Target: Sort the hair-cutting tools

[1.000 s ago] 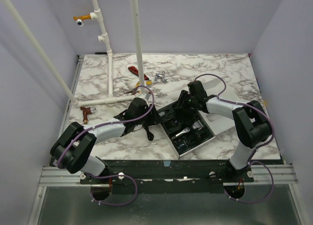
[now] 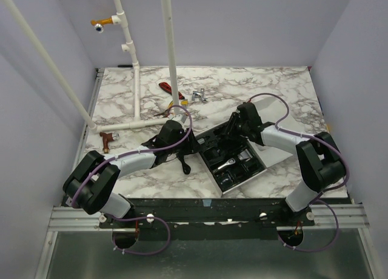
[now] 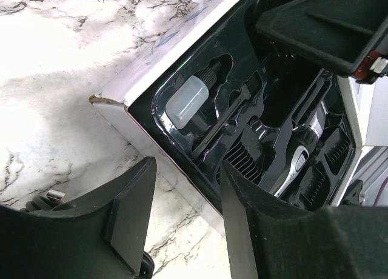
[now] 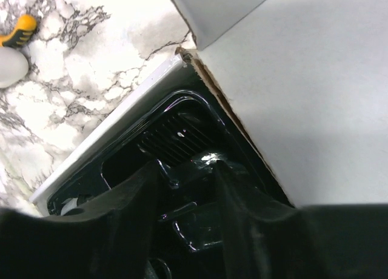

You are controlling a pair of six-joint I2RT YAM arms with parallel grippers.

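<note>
The open kit box (image 2: 217, 179) with a black moulded tray holds clippers (image 3: 297, 164), a small bottle (image 3: 186, 102) and other pieces. My left gripper stands open at the box's left edge, with nothing visible between its fingers. A dark tool (image 2: 185, 167) lies just outside the box below it. My right gripper hangs over the tray's back right end, near a slotted compartment (image 4: 176, 139). Its blurred fingers are apart, and I cannot make out anything held between them.
Red-handled pliers (image 2: 170, 90), a metal tap (image 2: 199, 96) and white pipes (image 2: 137, 91) occupy the back and left. A hammer-like tool (image 2: 109, 139) lies at left. The white lid (image 4: 309, 91) spreads right of the box.
My right arm has shifted slightly right along the box, away from the middle. The left arm is almost unmoved.
</note>
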